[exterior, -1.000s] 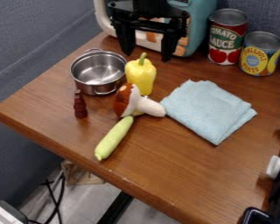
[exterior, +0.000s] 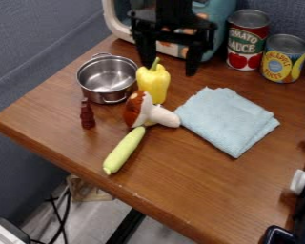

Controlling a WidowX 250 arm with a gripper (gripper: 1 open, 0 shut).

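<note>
My black gripper [exterior: 168,59] hangs over the back of the table, open, its two fingers apart just above and behind a yellow pepper [exterior: 152,84]. A steel pot [exterior: 106,87] stands to the left. In front lie a red-and-white vegetable or toy [exterior: 145,111] and a pale green corn or zucchini [exterior: 123,152]. A small dark red bottle-like item [exterior: 88,116] stands at the left. A folded blue cloth [exterior: 229,121] lies to the right.
A tomato can [exterior: 246,43] and a yellow can [exterior: 284,60] stand at the back right. A teal appliance [exterior: 122,17] is behind the gripper. The wooden table's [exterior: 193,191] front area is clear; dark objects line the right edge.
My gripper has come down and forward toward the yellow pepper. The objects on the table have not visibly moved.
</note>
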